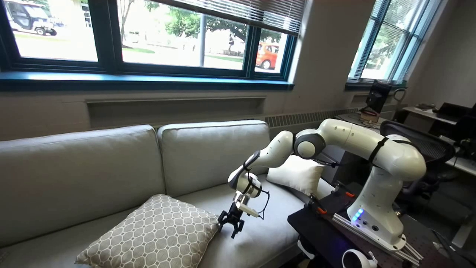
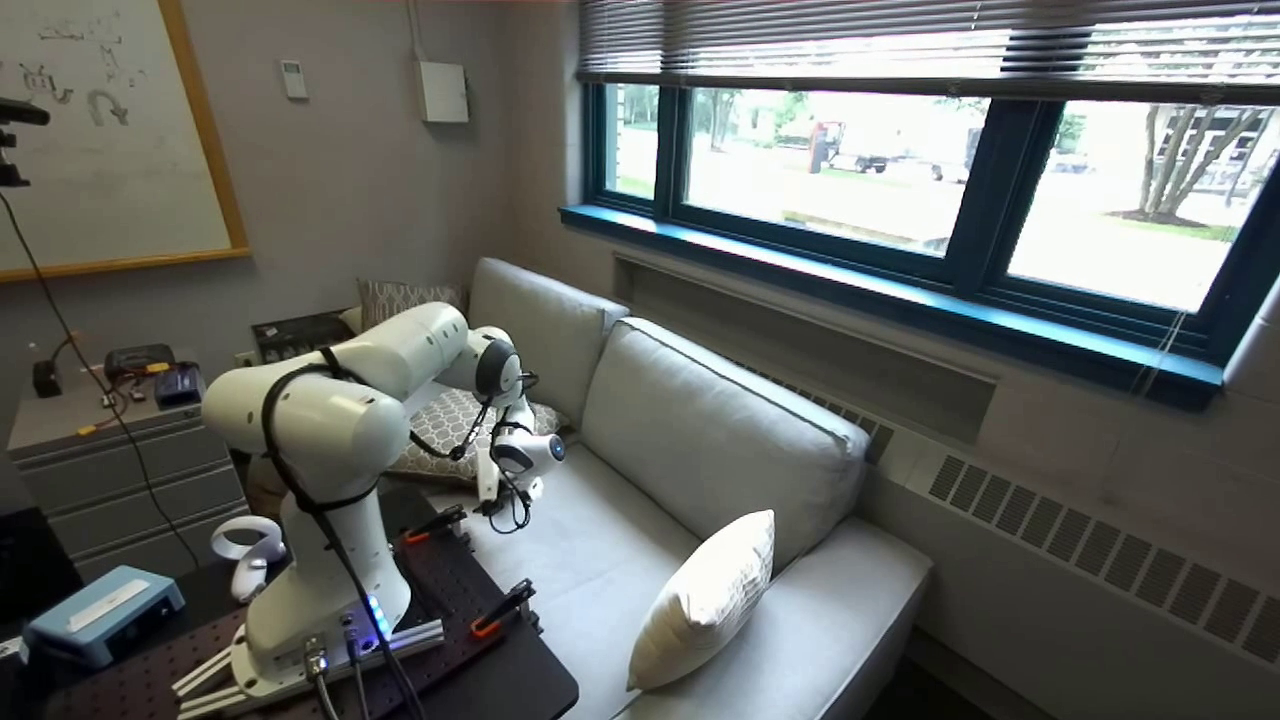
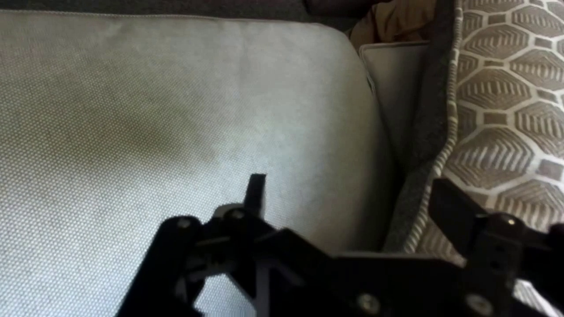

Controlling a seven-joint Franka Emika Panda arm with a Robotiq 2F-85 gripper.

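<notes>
A tan pillow with a white honeycomb pattern point(image 1: 156, 232) lies on the grey sofa's seat point(image 1: 267, 223). In exterior view 1, my gripper point(image 1: 227, 230) points down at the pillow's right corner, open, with its fingers spread. The wrist view shows one finger point(image 3: 256, 191) over the pale sofa cushion point(image 3: 158, 132) and the other in front of the patterned pillow's edge point(image 3: 497, 105). Nothing is held between them. Whether a finger touches the pillow, I cannot tell. In exterior view 2 the arm hides part of the pillow point(image 2: 450, 426), and the fingertips do not show clearly.
A plain white pillow point(image 1: 296, 174) leans at the sofa's right end. Back cushions point(image 1: 214, 154) rise behind the seat. The arm's dark table point(image 1: 321, 227), with orange-tipped clamps point(image 1: 317, 205), stands at the sofa's front right. Bare seat lies between the two pillows.
</notes>
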